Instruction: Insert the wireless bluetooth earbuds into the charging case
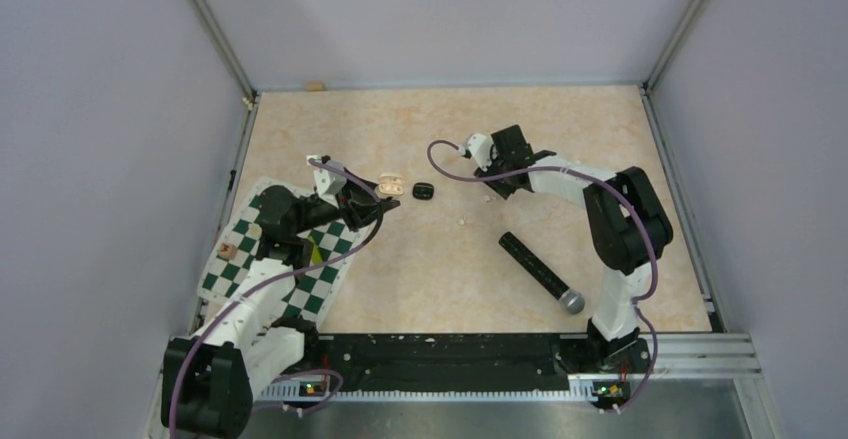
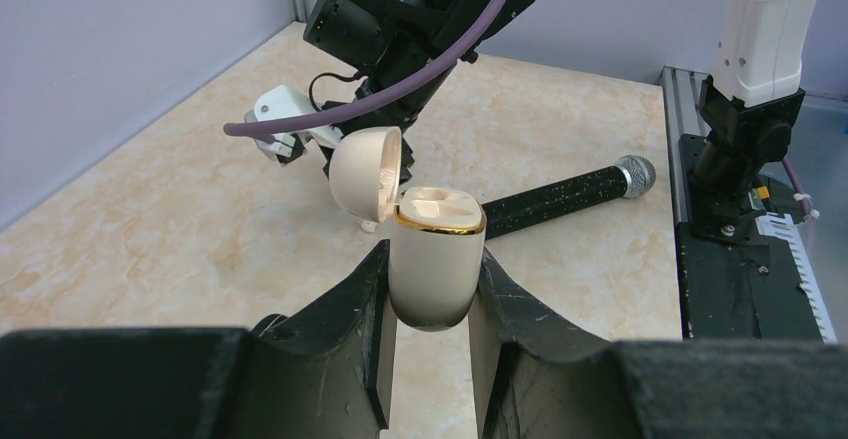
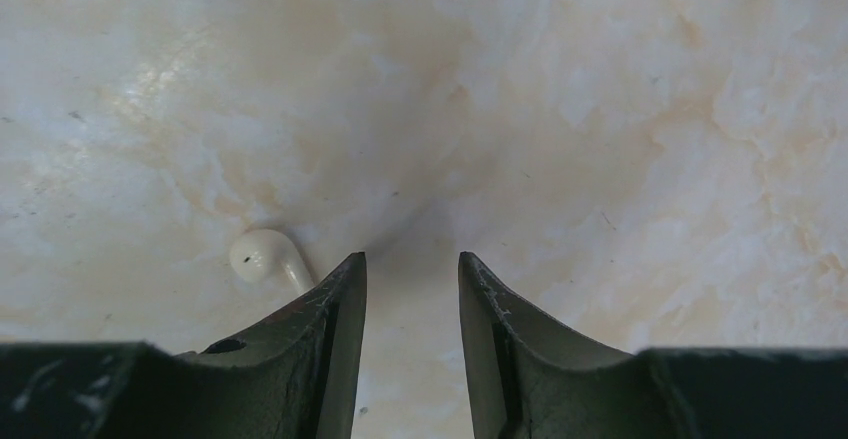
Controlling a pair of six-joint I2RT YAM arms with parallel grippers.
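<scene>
The cream charging case with a gold band is held by my left gripper, shut on its body. Its lid stands open, and the slots on top look empty. From above, the case shows at the left gripper's tip. My right gripper is open low over the table, nothing between its fingers. One cream earbud lies on the table just left of the right gripper's left finger, which hides part of its stem. The other earbud lies nearer the front in the top view.
A black case sits right of the cream case. A black microphone lies at front right. Under the left arm is a green-and-white checkered board. The table's back edge has a small tan object near the left corner, and the centre front is clear.
</scene>
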